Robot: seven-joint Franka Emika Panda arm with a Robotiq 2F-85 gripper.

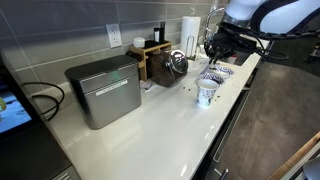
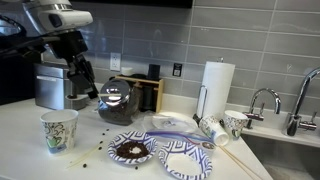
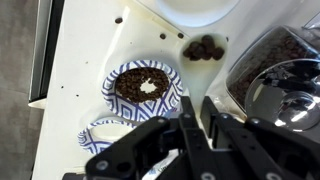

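Note:
In the wrist view my gripper is shut on the handle of a white scoop (image 3: 198, 78). A small heap of dark brown beans (image 3: 205, 46) rests in the scoop's bowl. A blue-patterned paper bowl (image 3: 112, 105) with more dark pieces lies to the left. Past the scoop's tip, at the top edge, shows part of a white round container (image 3: 195, 8), apparently the cup. That patterned paper cup (image 2: 58, 132) stands upright on the counter, below and in front of the arm. The scoop is hard to make out in the exterior views.
A clear jar of dark beans (image 3: 280, 55) is close on the right. A second patterned bowl (image 2: 185, 160) is empty. Behind are a paper towel roll (image 2: 215, 90), more cups (image 2: 235, 122) and a lidded steel bin (image 1: 105, 95). The near left counter (image 1: 120, 150) is free.

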